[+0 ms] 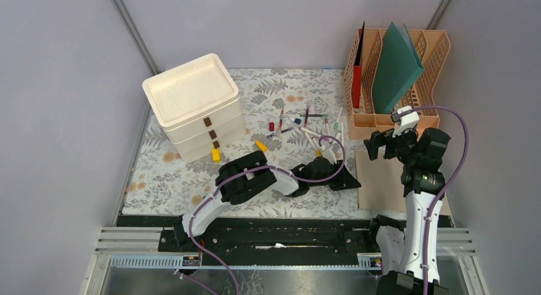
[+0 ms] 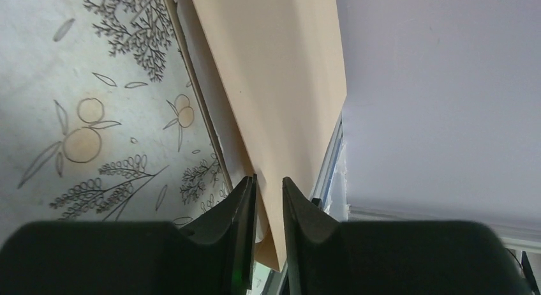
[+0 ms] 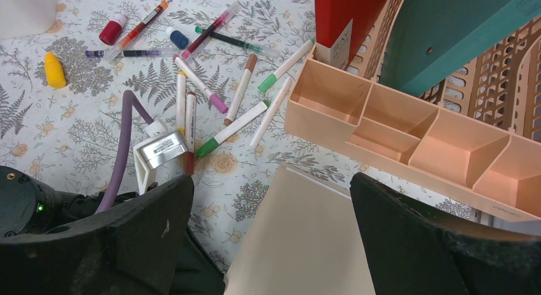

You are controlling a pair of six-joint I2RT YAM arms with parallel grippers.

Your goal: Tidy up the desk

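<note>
A beige folder [image 1: 380,183] lies flat at the front right of the desk. In the left wrist view its cover [image 2: 281,84] stands slightly lifted from the part beneath, leaving a narrow gap along the edge. At this edge is my left gripper, its fingers a little apart, with the cover's corner showing between them. My right gripper hangs above the folder, wide open and empty. Several markers [image 3: 234,128] and pens [image 3: 212,29] lie scattered mid-desk, with a red bottle [image 3: 113,29], a blue one [image 3: 178,37] and a yellow one [image 3: 55,70].
A peach organizer [image 1: 365,121] holds a red binder [image 1: 356,84] and a green folder [image 1: 395,71] at the back right; its small front compartments look empty. A white drawer unit [image 1: 191,94] stands at the left, a yellow object [image 1: 215,155] before it. The front-left desktop is bare.
</note>
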